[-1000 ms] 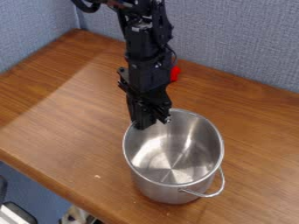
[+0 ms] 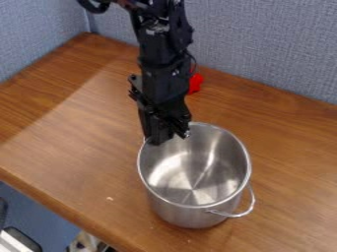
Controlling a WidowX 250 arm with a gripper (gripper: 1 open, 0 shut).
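A large steel pot (image 2: 198,182) with a wire handle on its lower right stands near the front of the wooden table. The black arm comes down from the top, and its gripper (image 2: 164,130) is at the pot's back-left rim. Whether its fingers are closed on the rim is unclear, as they are dark and small in this view. A red object (image 2: 195,84) lies behind the arm, partly hidden by it.
The wooden table (image 2: 66,118) is clear to the left and to the right of the pot. Grey padded walls line the back. The table's front edge runs along the lower left.
The pot and gripper have shifted slightly to the left in view. The red object appears unmoved.
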